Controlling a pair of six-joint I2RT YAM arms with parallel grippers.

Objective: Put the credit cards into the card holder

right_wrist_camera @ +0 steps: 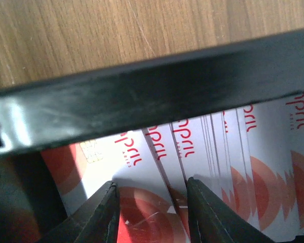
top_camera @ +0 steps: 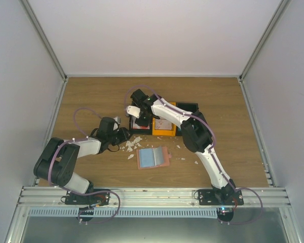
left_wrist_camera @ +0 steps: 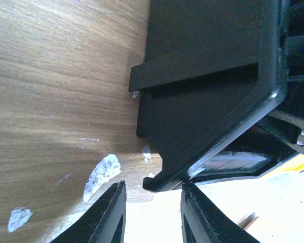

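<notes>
The white-and-red credit cards (right_wrist_camera: 134,157) stand in a row, leaning, inside a black box (right_wrist_camera: 142,93). Over them my right gripper is part open, its fingertips down at the cards with some card edges between them. In the top view the right gripper (top_camera: 143,121) covers part of that box. My left gripper is closed around the lower front corner of the black box (left_wrist_camera: 207,109); the exact contact is hard to see. Open and flat in front of the boxes lies the card holder (top_camera: 148,157), pink-edged with a pale blue inside.
Beside the black box stand an orange box (top_camera: 163,132) with cards and another black box (top_camera: 187,107), partly behind the right arm. Small white flakes (top_camera: 133,143) lie on the wood near the left gripper. Bare table spreads on the right.
</notes>
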